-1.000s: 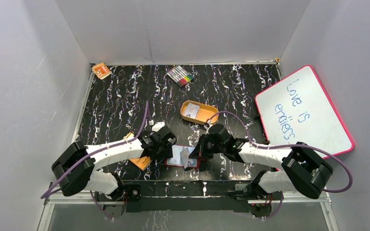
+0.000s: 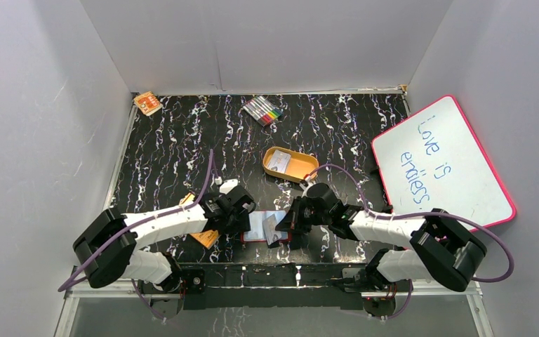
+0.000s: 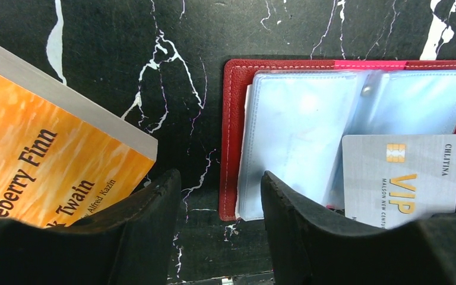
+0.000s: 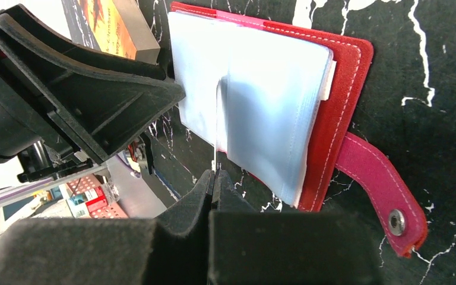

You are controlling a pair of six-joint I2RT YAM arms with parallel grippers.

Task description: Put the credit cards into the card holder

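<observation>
The red card holder (image 3: 233,136) lies open on the marble table, its clear sleeves (image 4: 273,107) facing up and its strap (image 4: 380,184) out to the right. A silver VIP card is over the sleeves; in the right wrist view it stands edge-on at the middle fold. My right gripper is shut on that card. My left gripper is open above the holder's left edge, nothing between its fingers.
An orange book (image 3: 47,166) lies left of the holder. An orange tray (image 2: 298,165) with cards (image 2: 278,161) sits behind it. Markers (image 2: 262,110) lie at the back, a whiteboard (image 2: 442,175) at the right.
The holder appears shifted very slightly toward the back in the top view, and both arms have moved very slightly.
</observation>
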